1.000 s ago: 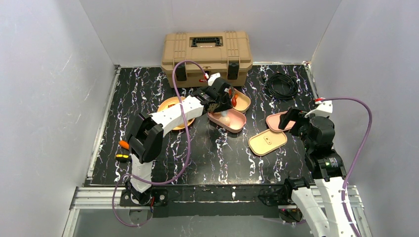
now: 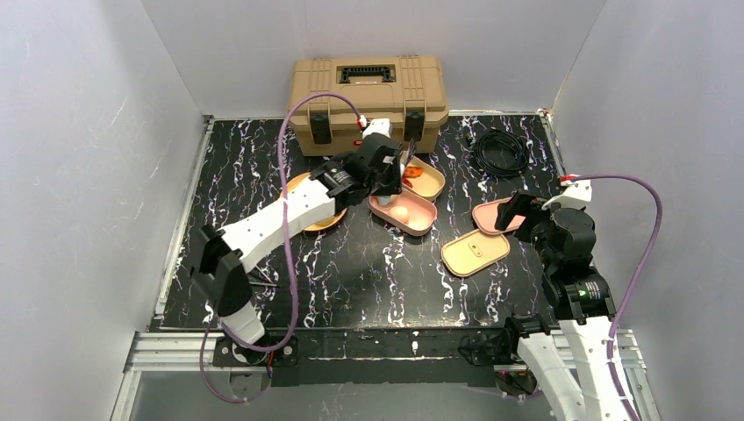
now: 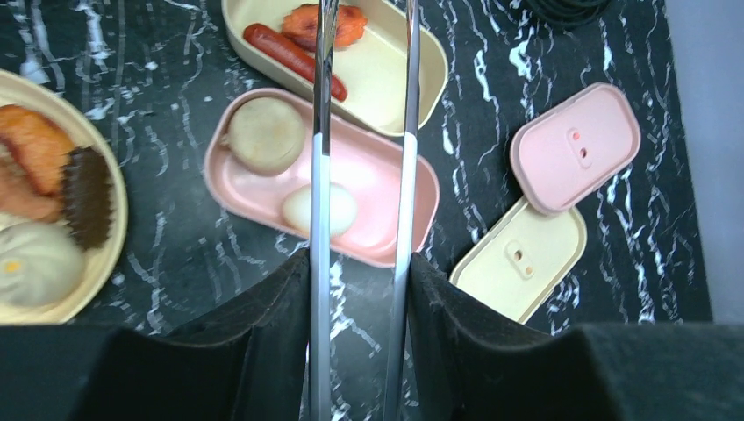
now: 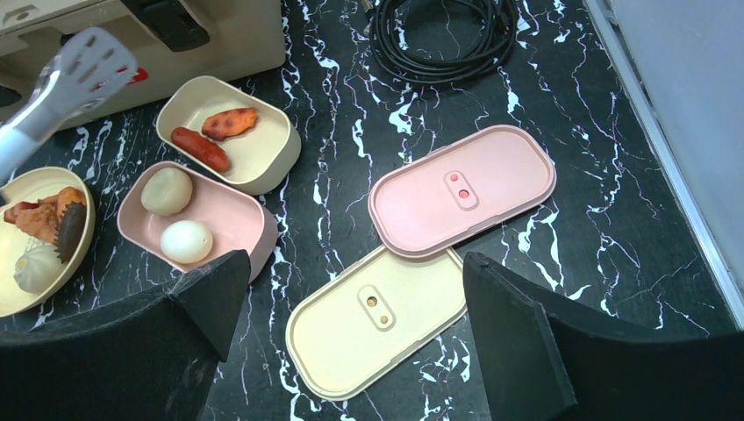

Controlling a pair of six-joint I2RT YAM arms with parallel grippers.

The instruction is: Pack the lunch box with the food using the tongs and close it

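Observation:
Metal tongs with two separate arms stand between the fingers of my left gripper, which is open. Seen from above, they reach over the pink box and the cream box. The pink box holds a beige round bun and a white egg. Inside the cream box lie a sausage and an orange nugget. The slotted tong tip shows nothing gripped. Over at the right, my right gripper stays open and empty, above the pink lid and cream lid.
A round plate with several food pieces sits left of the boxes. The tan toolbox closes off the back, with a coiled black cable at back right. The front middle of the black table is clear.
My left arm's elbow has swung left and forward, now covering the orange-handled and yellow tools at the left. Its purple hose has shifted left too. The right arm stays still.

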